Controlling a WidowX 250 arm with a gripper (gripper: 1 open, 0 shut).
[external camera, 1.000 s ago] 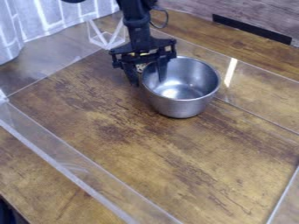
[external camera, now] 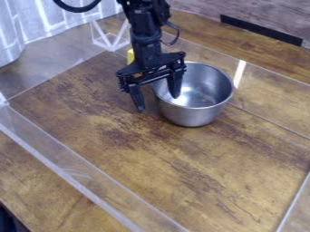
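The black robot gripper (external camera: 155,91) stands open over the left part of a large steel bowl (external camera: 200,107) in the middle of the view. One finger reaches down outside the bowl's left side, the other over its inside; whether either touches the bowl cannot be told. A small yellow object (external camera: 130,56) shows behind the arm, mostly hidden by it.
The wooden table (external camera: 109,163) is clear to the left and in front of the bowl. A pale, blurred object (external camera: 24,32) stands at the top left. Clear strips or edges run along the table's left and right.
The gripper has moved down and toward the viewer at the bowl's left side. The bowl sits slightly lower in view than a second ago.
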